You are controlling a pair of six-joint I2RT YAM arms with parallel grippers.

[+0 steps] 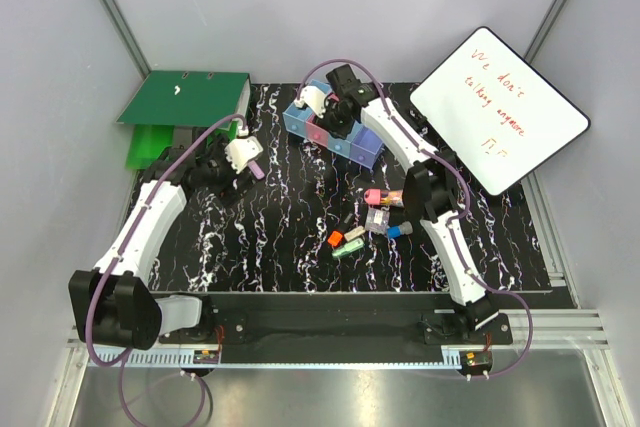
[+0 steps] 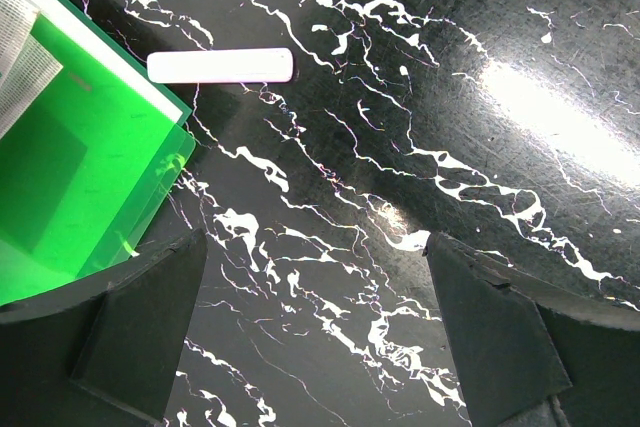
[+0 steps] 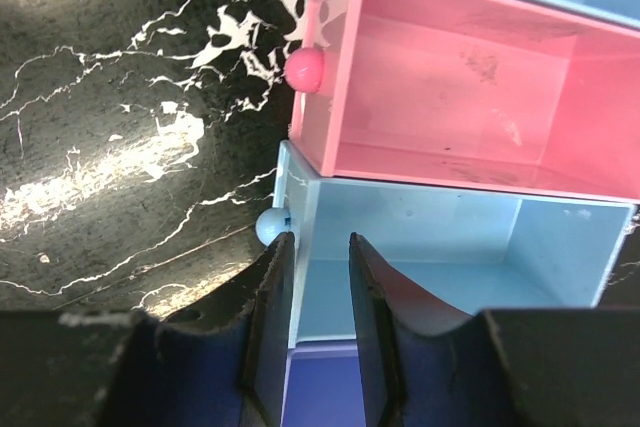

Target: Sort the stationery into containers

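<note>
Over the organizer box (image 1: 352, 147), my right gripper (image 1: 338, 125) hangs with its fingers partly apart. In the right wrist view, those fingertips (image 3: 284, 247) are by the front wall of a light blue compartment (image 3: 420, 232). I see nothing held between them. A pink compartment (image 3: 460, 77) adjoins it, and a darker blue-violet one (image 3: 322, 387) lies on the other side; the compartments in view look empty. My left gripper is wide open over bare dark table. Ahead of it lies a pink, bar-shaped item (image 2: 220, 65) beside the green folder holder (image 2: 90, 157).
Loose stationery lies in the middle right: a pink-capped container (image 1: 374, 197), a clear box (image 1: 377, 220), a blue-ended item (image 1: 399, 231), an orange piece (image 1: 335, 239) and a green stick (image 1: 348, 248). A whiteboard (image 1: 500, 112) stands at the right. The table's front left is free.
</note>
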